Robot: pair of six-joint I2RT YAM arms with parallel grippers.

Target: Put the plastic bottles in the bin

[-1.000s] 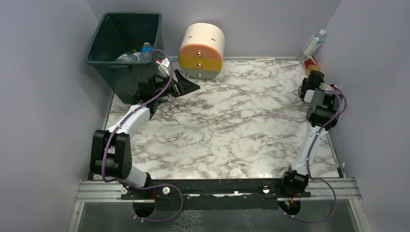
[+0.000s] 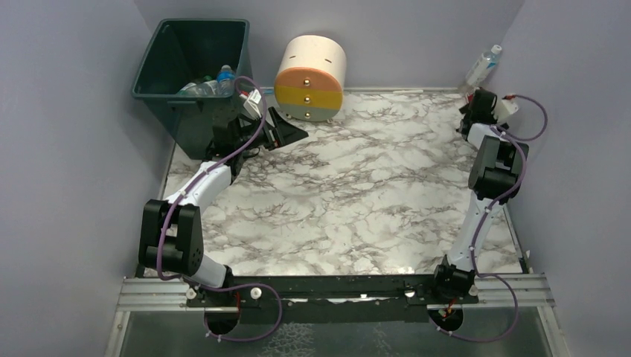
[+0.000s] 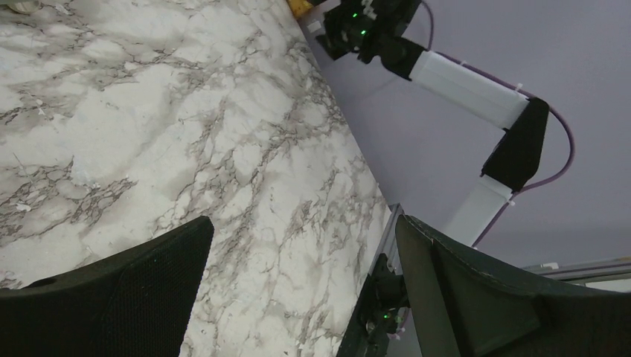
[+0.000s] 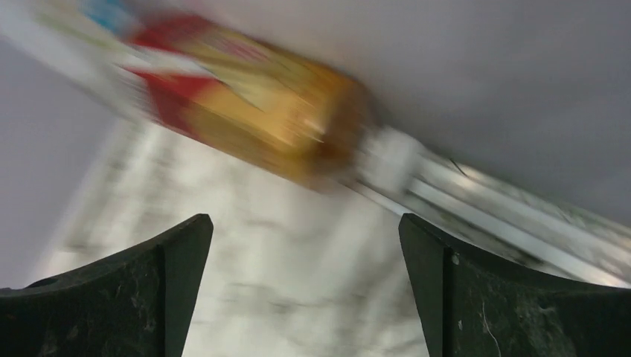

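Note:
The green bin (image 2: 175,67) stands back left with plastic bottles (image 2: 225,79) inside. A clear bottle (image 2: 482,67) leans in the back right corner, beside a red and yellow box, seen blurred in the right wrist view (image 4: 260,104). My right gripper (image 2: 465,111) is at that corner, open, with the box ahead of its empty fingers. My left gripper (image 2: 286,130) hangs open and empty beside the bin, over the marble table (image 2: 357,193).
A cream cabinet (image 2: 309,63) with coloured drawers stands at the back, right of the bin. Grey walls surround the table. The middle of the table is clear.
My right gripper and arm have shifted near the back right corner, toward the back. The left arm is unmoved.

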